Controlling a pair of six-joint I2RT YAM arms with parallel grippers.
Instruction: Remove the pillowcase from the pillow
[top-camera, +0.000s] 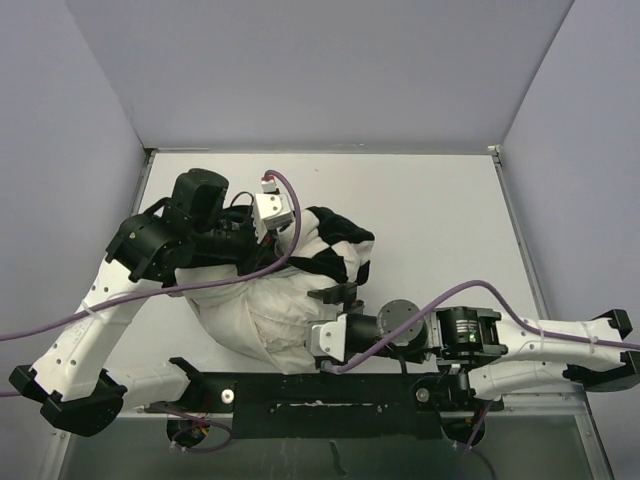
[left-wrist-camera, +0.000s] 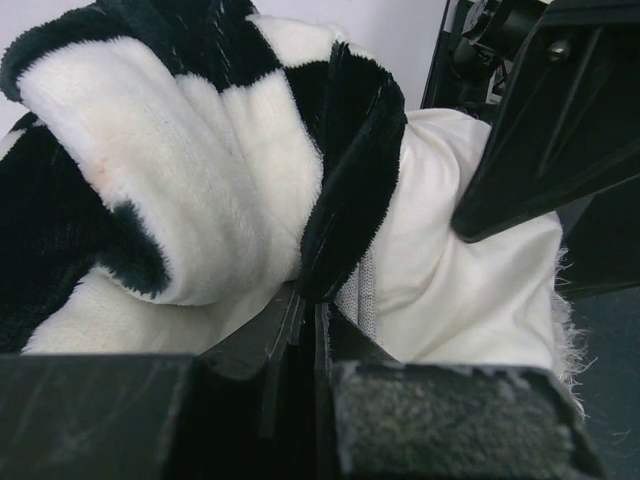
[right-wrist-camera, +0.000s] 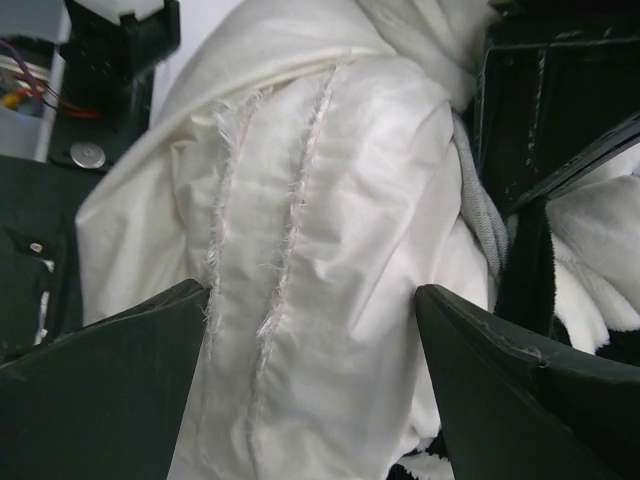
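The plush black-and-white checked pillowcase (top-camera: 335, 235) lies bunched around the upper side of the bundle. Smooth white cloth (top-camera: 262, 315) bulges out below it; I cannot tell whether this is the pillow's own cover or the case turned inside out. In the left wrist view, my left gripper is shut on a black fold of the pillowcase (left-wrist-camera: 350, 170), beside a grey zipper strip (left-wrist-camera: 362, 290). My right gripper stands open, its fingers (right-wrist-camera: 475, 345) on either side of white cloth (right-wrist-camera: 350, 250) with frayed seams, not closed on it.
Both arms crowd close together over the bundle; a dark part of the right gripper looms beside the cloth in the left wrist view. A dark bar (top-camera: 400, 392) runs along the near edge. The white table (top-camera: 430, 215) is bare at the back and right.
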